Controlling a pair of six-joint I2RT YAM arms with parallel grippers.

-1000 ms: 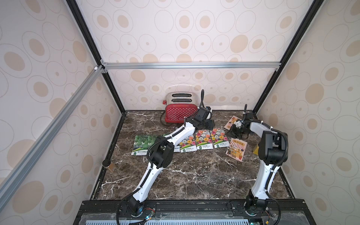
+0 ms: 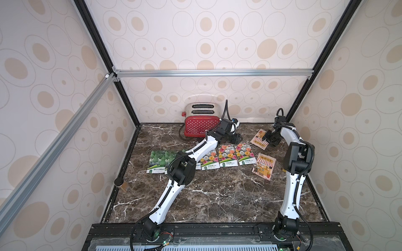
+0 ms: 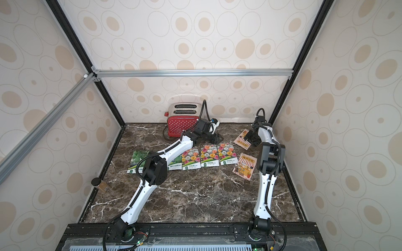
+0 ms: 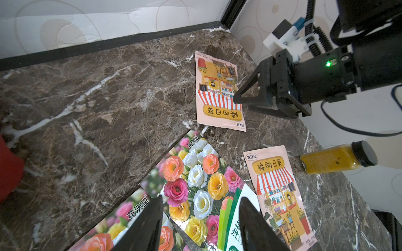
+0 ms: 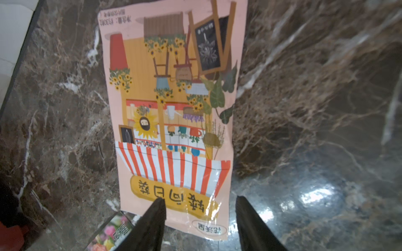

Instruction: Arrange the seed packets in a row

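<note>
Green packets (image 2: 156,160) and flower-print packets (image 2: 227,154) lie side by side in a row, partly covered by my left arm. Two pink sunflower packets lie at its right end: the near one (image 2: 264,166) slightly tilted, the far one (image 2: 259,139) behind it, its printed title upside down in the left wrist view. My right gripper is open at the title end of the far packet, which lies flat with nothing gripped; whether the fingertips touch it, I cannot tell. Open and empty, my left gripper hangs over the rightmost flower packet (image 4: 203,184).
A red toaster (image 2: 202,125) stands behind the row. A yellow bottle (image 4: 335,159) lies near the right wall, and a dark-capped jar (image 3: 99,184) is at the left edge. The front of the marble table (image 2: 222,200) is clear.
My right gripper has moved back from the gap between the two sunflower packets to the far one, its arm swinging a little inward. The left arm has barely moved; the packets look unmoved.
</note>
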